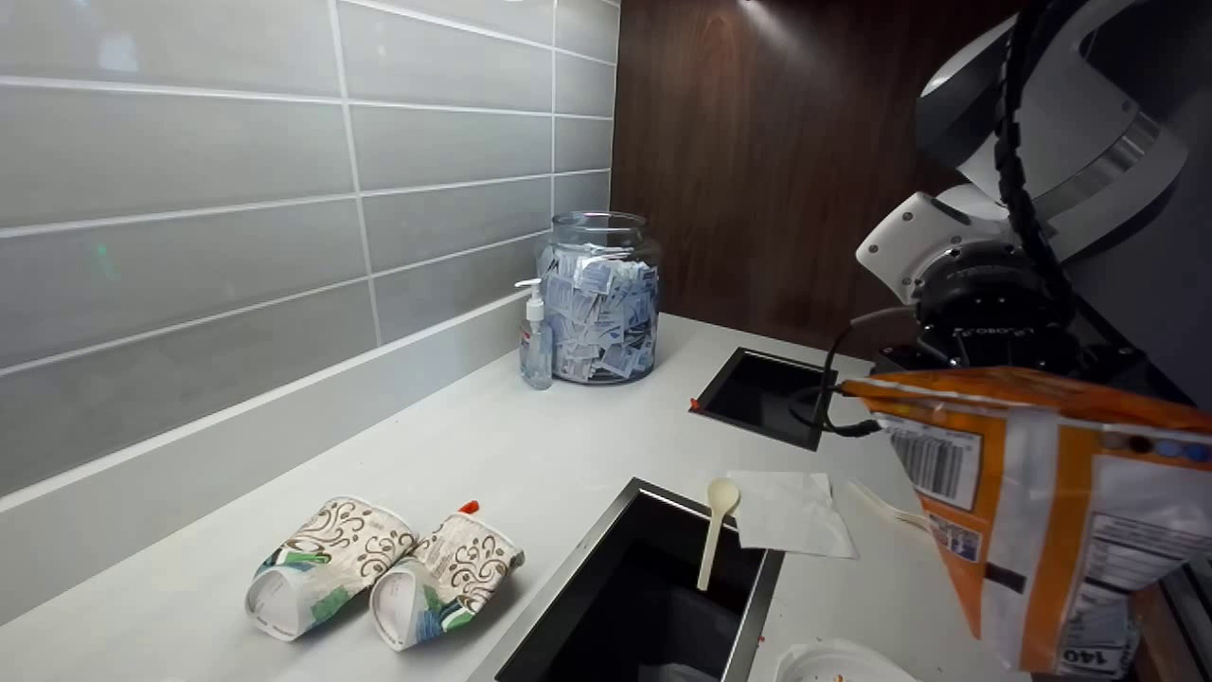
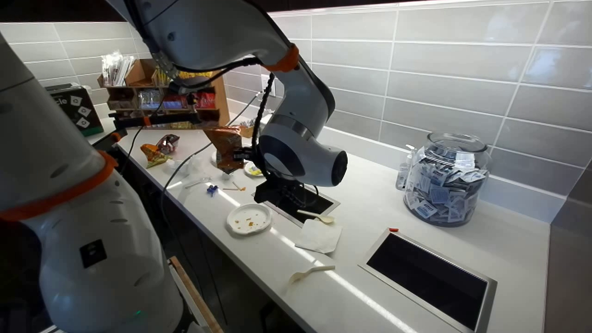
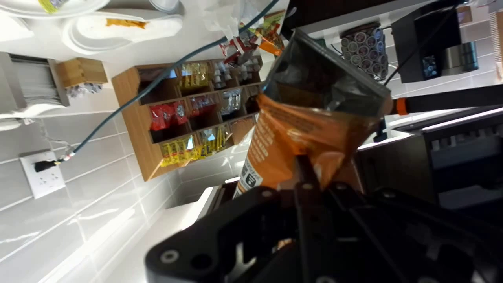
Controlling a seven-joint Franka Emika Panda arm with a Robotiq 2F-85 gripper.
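Note:
An orange and white snack bag (image 1: pixel 1034 511) hangs in the air at the right of exterior view 1, over the near counter edge. My gripper is shut on the bag's thin foil. In the wrist view the orange bag (image 3: pixel 301 129) spreads out beyond the fingers, its torn mouth gaping and silvery inside. Exterior view 2 has the bag (image 2: pixel 226 147) beside the dark gripper (image 2: pixel 244 153), above the counter. The fingertips are partly hidden by the foil.
Dark rectangular bin openings (image 2: pixel 430 277) are set into the counter; a spoon (image 1: pixel 716 534) lies across one rim. Beside it are a napkin (image 1: pixel 792 511) and a plate with crumbs (image 2: pixel 248 218). Crumpled cups (image 1: pixel 329 563) and a packet-filled jar (image 1: pixel 602 301) stand farther left.

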